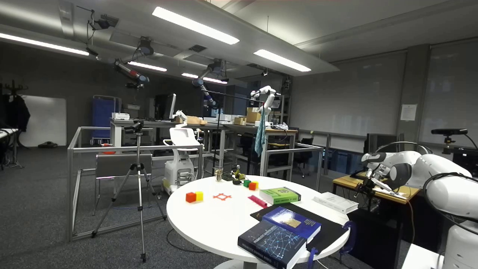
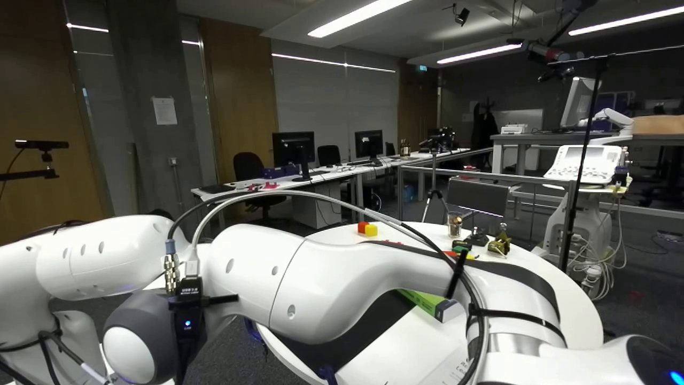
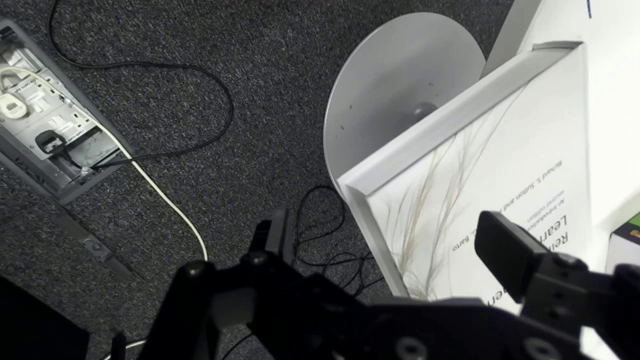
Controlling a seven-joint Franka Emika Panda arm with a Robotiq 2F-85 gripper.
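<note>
My gripper stands open in the wrist view, its dark fingers wide apart and nothing held between them. A white book lies flat at the table edge below. The right finger overlaps its cover in the picture, while the left one is over the floor. Exterior view 1 shows the gripper in the air just past the right edge of the round white table, close to the white book. In exterior view 2 the arm hides much of the table, and the fingers cannot be made out.
On the table are a green book, a blue book, a dark book, a black cloth, a pink piece, and coloured blocks. The front left tabletop is clear. Cables lie on the floor.
</note>
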